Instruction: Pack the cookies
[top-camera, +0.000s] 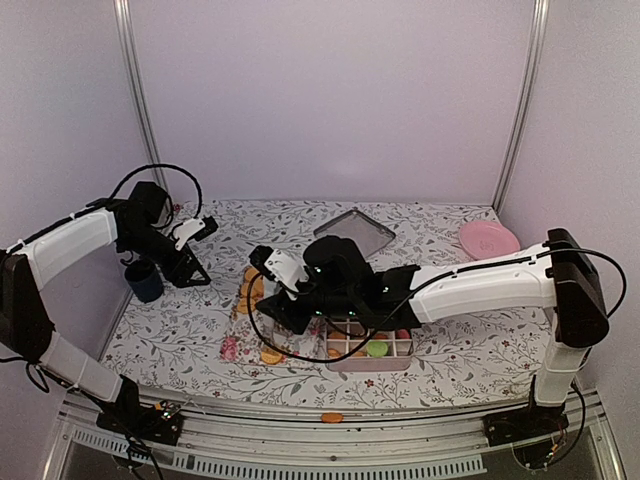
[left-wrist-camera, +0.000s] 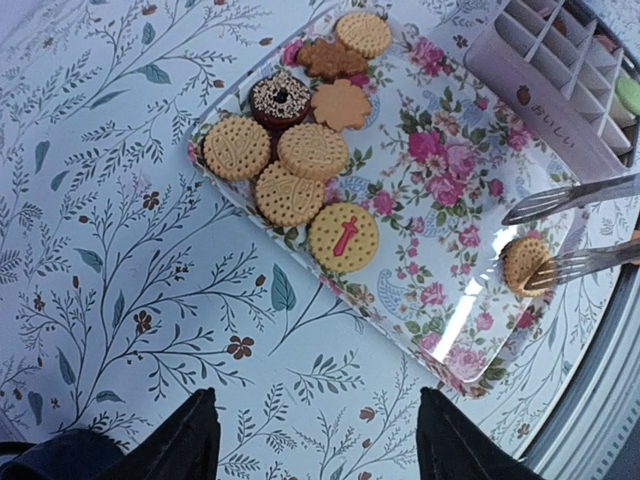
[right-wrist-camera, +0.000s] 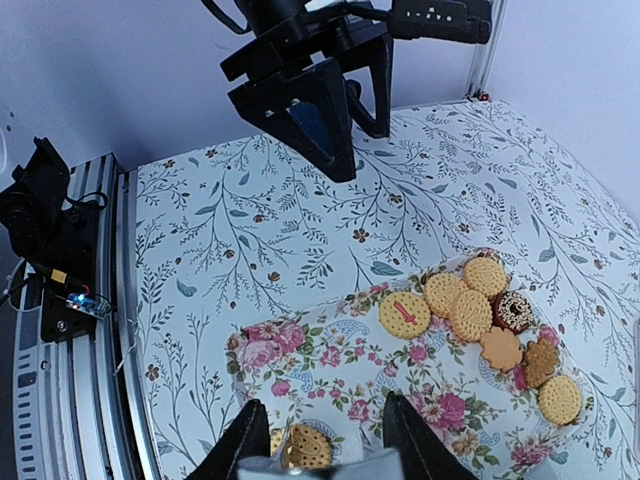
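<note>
My right gripper is shut on metal tongs (right-wrist-camera: 330, 468), whose prongs (left-wrist-camera: 545, 203) reach low over the tray. Between the spread prongs lies a round cookie (left-wrist-camera: 525, 262) at the tray's near corner; the lower prong overlaps its edge, the upper one stands apart. A floral tray (left-wrist-camera: 410, 300) also carries a cluster of cookies along its far-left side, among them a cookie with a red mark (left-wrist-camera: 343, 238) and a chocolate ring (left-wrist-camera: 280, 101). Beside it stands the divided box (top-camera: 370, 364), partly hidden by my right arm. Left of the tray, my left gripper (top-camera: 193, 278) hangs open and empty.
At the back lie a grey tray (top-camera: 357, 228) and a pink plate (top-camera: 488, 239). A dark cup (top-camera: 144, 281) stands at the left beneath my left arm. Patterned tabletop is bare at the near right and between the left gripper and the tray.
</note>
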